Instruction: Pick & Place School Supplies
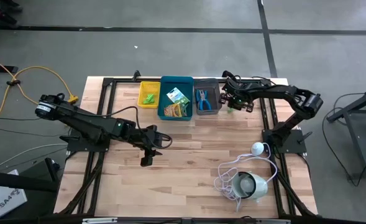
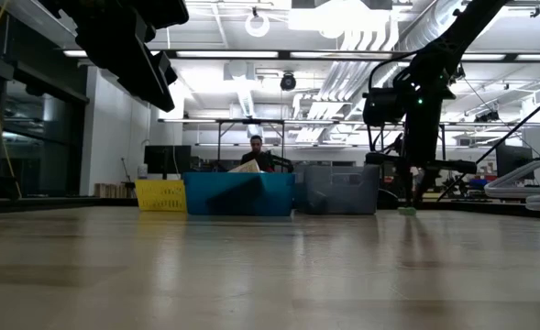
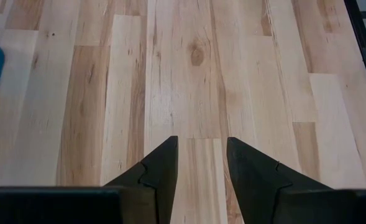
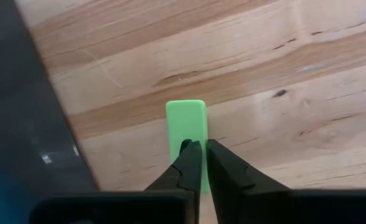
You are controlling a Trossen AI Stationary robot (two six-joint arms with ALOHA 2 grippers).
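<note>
A light green block, probably an eraser (image 4: 186, 119), lies flat on the wooden table just right of the grey bin (image 1: 214, 111). Directly over its near half, my right gripper is shut with its fingertips together. Nothing is pinched between them; the block's lower part is hidden behind the fingers. My left gripper stands open and empty above bare table, left of centre. Along the back are a yellow basket (image 1: 141, 92) holding a green item, a teal bin (image 1: 176, 81) with booklets, and the grey bin with a blue-handled tool (image 1: 203, 99).
At the front right, a white lamp-like object (image 1: 250, 186) lies with its coiled white cord (image 1: 225, 182). Black frame rails (image 1: 99, 155) border the table's sides. Its middle is bare. The grey bin's wall (image 4: 52, 106) stands close left of the right gripper.
</note>
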